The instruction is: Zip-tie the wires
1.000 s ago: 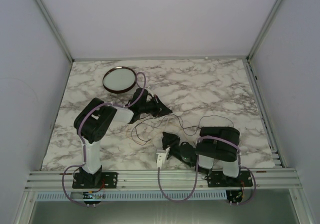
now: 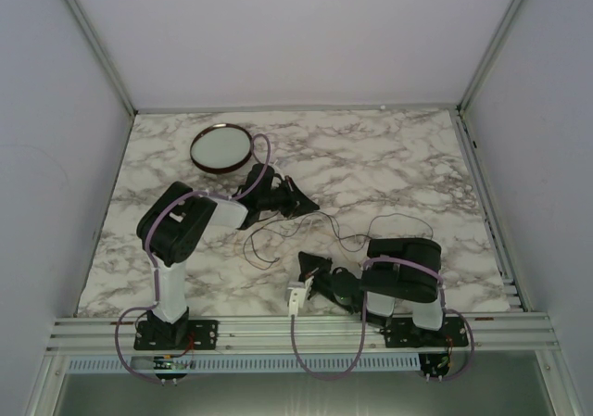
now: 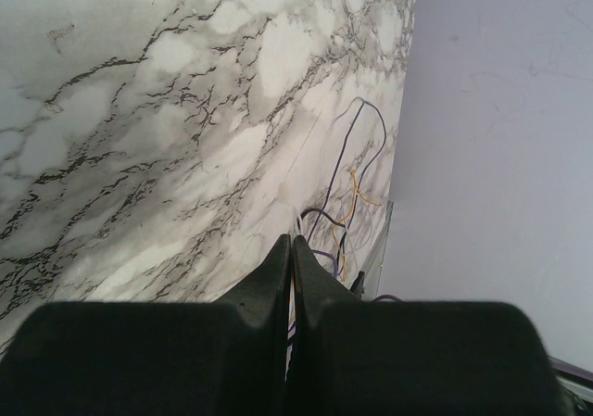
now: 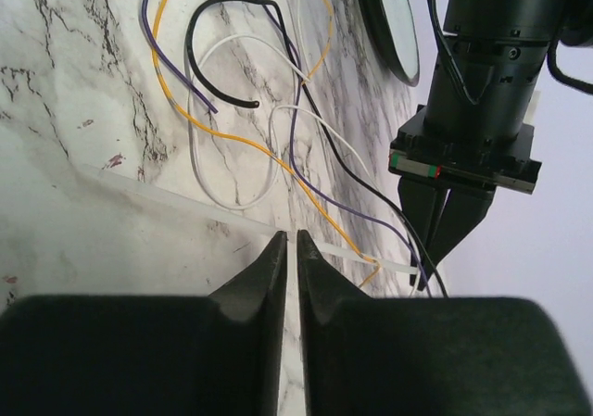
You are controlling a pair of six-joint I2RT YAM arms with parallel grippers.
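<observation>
A loose bundle of thin wires point(image 2: 338, 235) lies in curves on the marble table, black, purple, yellow and white in the right wrist view. A pale zip tie runs flat beneath them toward my left gripper point(image 2: 310, 208), which is shut at the bundle, with a pale thin strand at its fingertips in the left wrist view point(image 3: 291, 240); whether it is pinched is unclear. My right gripper point(image 2: 306, 260) is low at the front centre, just nearer than the wires, its fingertips point(image 4: 309, 249) close together with a small gap and nothing visible between them.
A round dark-rimmed disc point(image 2: 220, 147) lies at the back left. The back and right back of the marble table point(image 2: 389, 157) are clear. Walls surround the table, with a metal rail point(image 2: 250, 328) along the front edge.
My right arm has shifted very slightly to the left since a second ago. Its gripper closed at the pale zip tie but didn't catch it, and the fingers are now partly open. My left arm and the wires look unchanged.
</observation>
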